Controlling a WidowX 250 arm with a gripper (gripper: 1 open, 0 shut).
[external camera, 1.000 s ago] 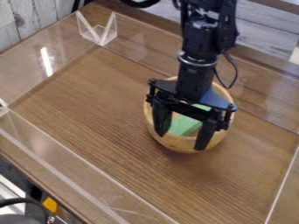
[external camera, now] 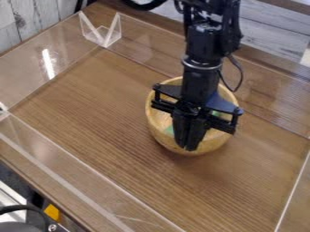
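The black gripper (external camera: pixel 191 127) reaches down into a round tan wooden bowl (external camera: pixel 162 123) right of the table's middle. Its two fingers have come together over the bowl's middle, hiding most of a green item (external camera: pixel 171 128) inside. The gripper is shut on what seems to be that green item, though the hold is largely hidden. A green piece shows in the bowl behind the arm.
A small clear V-shaped piece (external camera: pixel 100 34) stands at the back left. The wooden table (external camera: pixel 85 118) is clear to the left and in front of the bowl. A white wall edges the back.
The gripper's fingers have closed from wide apart to near together over the bowl. Less of the green item shows now.
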